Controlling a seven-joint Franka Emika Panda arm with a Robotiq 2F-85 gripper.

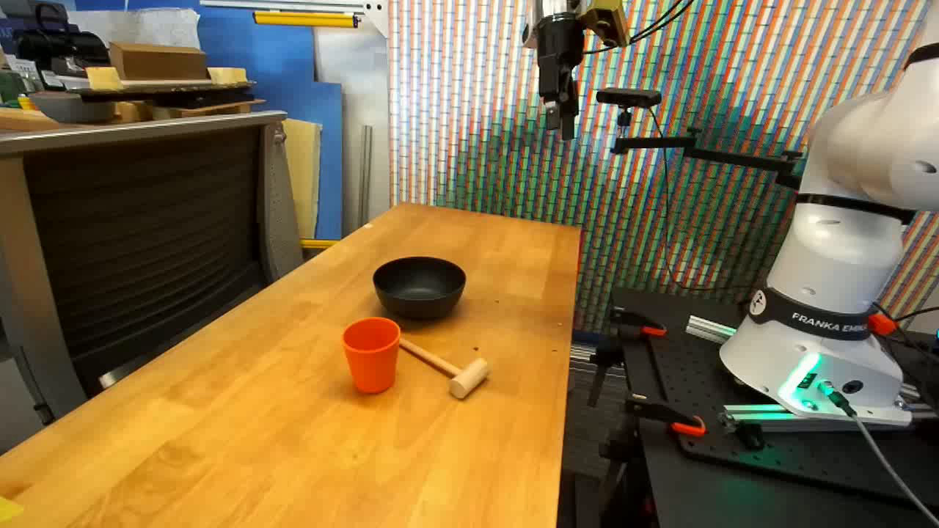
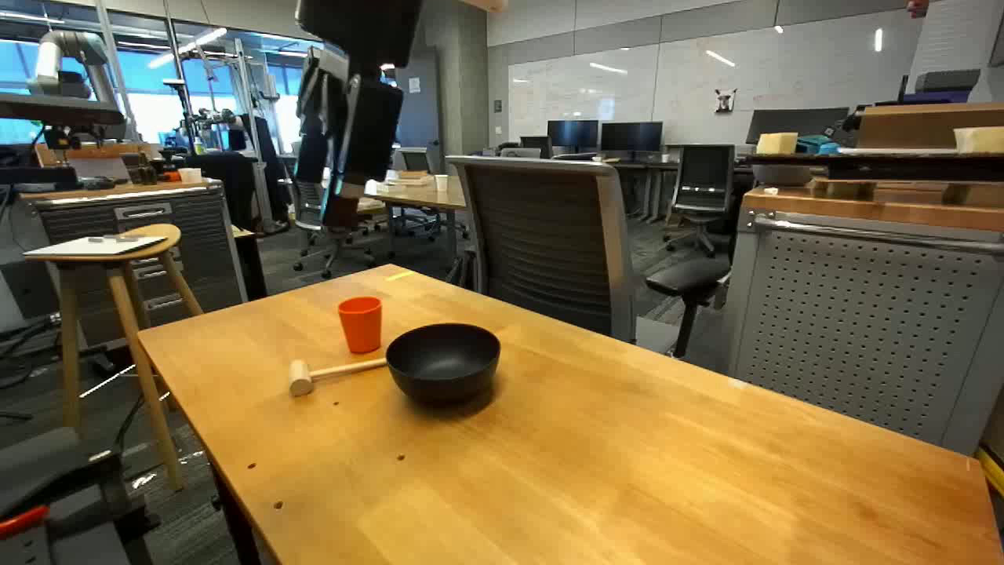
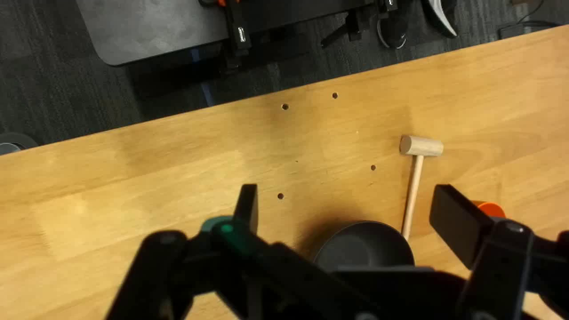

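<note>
High above the table, my gripper is open, its two black fingers wide apart and nothing between them. In the wrist view the black bowl [image 3: 368,242] shows below, partly covered by the gripper's body. A wooden mallet [image 1: 444,364] lies flat on the table, its head toward the robot's side and its handle end close to the bowl [image 1: 419,299]. The orange cup [image 1: 370,356] stands upright beside the handle; in the wrist view a finger hides most of it. All three sit apart from the gripper.
The wooden table [image 2: 659,442] is otherwise clear, with broad free room around the group. An office chair [image 2: 551,245] stands along its far side. The robot's base [image 1: 810,352] is on a separate black stand beyond a gap.
</note>
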